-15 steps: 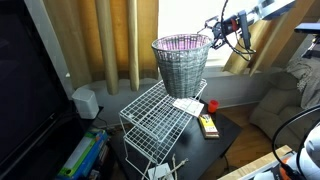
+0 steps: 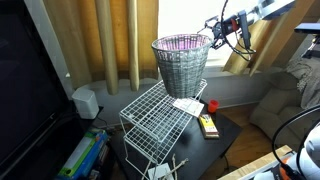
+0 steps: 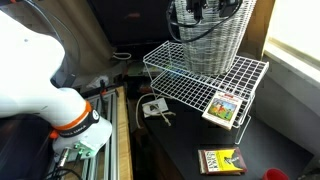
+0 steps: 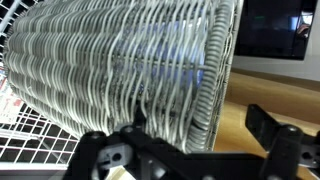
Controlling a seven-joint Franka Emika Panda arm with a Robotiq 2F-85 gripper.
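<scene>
A pale grey woven basket [image 2: 182, 68] with a pinkish inside stands at the far end of a white wire rack [image 2: 160, 118]. Beside its upper rim, on the right, is my gripper [image 2: 214, 34], its arm reaching in from the upper right. In the wrist view the basket's weave [image 4: 120, 70] fills much of the picture. There, one of the dark fingers [image 4: 125, 150] overlaps the basket and the other stands over the wood at right. The fingers are open, with the basket's edge showing in the gap; contact cannot be judged.
A picture card [image 3: 222, 109] lies on the rack, and a yellow-and-red packet [image 3: 221, 161] is on the dark surface near a red cup [image 3: 275, 174]. A white plug with a cable [image 3: 155, 107] lies beside the rack. A white speaker [image 2: 84, 102] stands at left.
</scene>
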